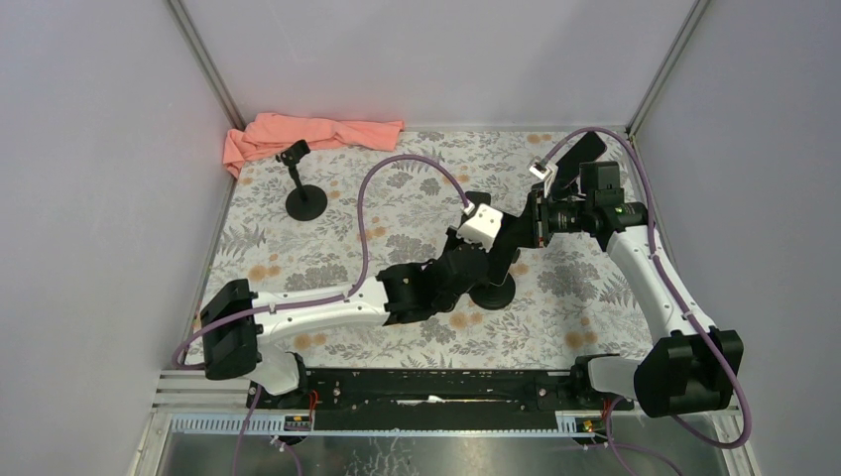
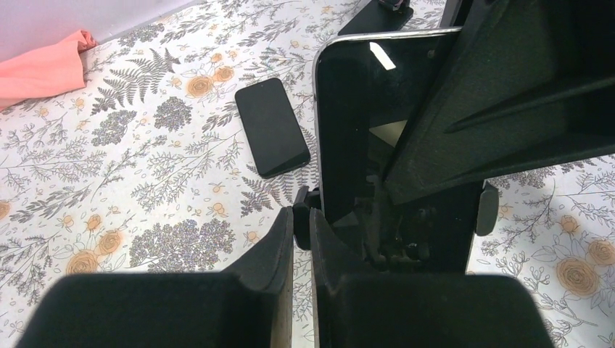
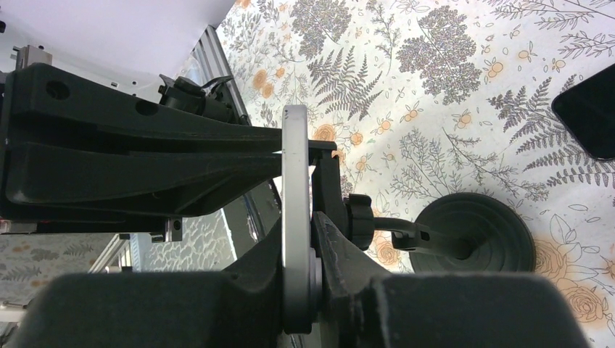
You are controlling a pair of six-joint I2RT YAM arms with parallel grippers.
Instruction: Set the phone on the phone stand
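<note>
A black phone (image 2: 391, 217) stands upright at the phone stand, whose round base (image 3: 471, 217) rests on the patterned table and whose clamp (image 2: 486, 206) shows at the phone's side. My right gripper is shut on the phone, which appears edge-on in the right wrist view. My left gripper is at the stand's side bracket by the phone's lower left edge in its own view; its fingertips are close together, and whether they hold anything is unclear.
Another phone (image 2: 272, 127) lies flat behind. A second stand (image 1: 305, 201) is at left, a pink cloth (image 1: 312, 134) at the back, and a dark stand or phone (image 1: 585, 149) at back right.
</note>
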